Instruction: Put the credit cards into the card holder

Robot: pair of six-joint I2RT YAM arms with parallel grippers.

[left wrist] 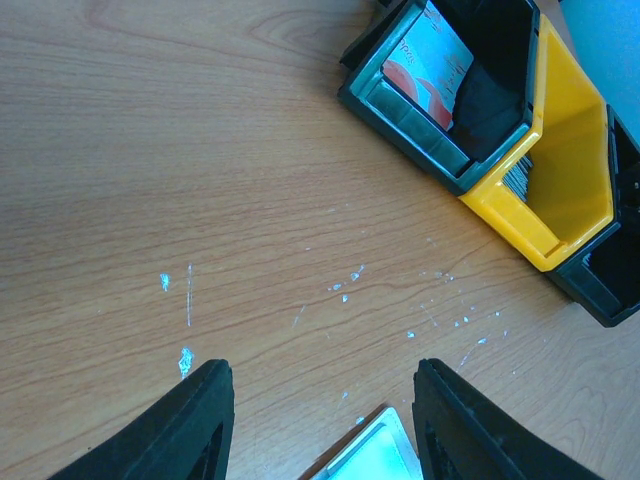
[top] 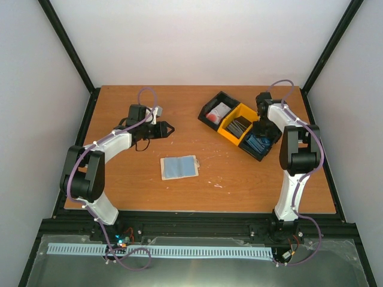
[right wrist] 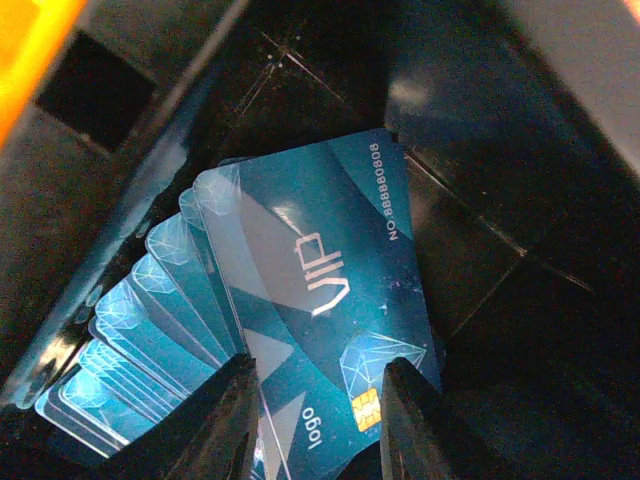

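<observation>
Several blue cards (right wrist: 310,240) lie fanned in a black bin, the top one printed "VIP" with a gold chip. Over them, my right gripper stands part open, its fingertips at the top card's lower end; none is clearly gripped. From above, this gripper (top: 261,127) partly covers the bin with the blue cards (top: 258,142). The flat card holder (top: 179,167), pale blue with a tan border, lies mid-table. My left gripper (top: 170,129) hangs behind and left of it, open and empty; the holder's edge (left wrist: 385,450) shows between its fingers in the left wrist view.
Joined to the blue cards' bin are a yellow bin (top: 242,108) with dark cards and a black bin (top: 222,97) holding a red-and-white pack, all set diagonally. Bare wood (left wrist: 200,230) lies between the bins and the left gripper.
</observation>
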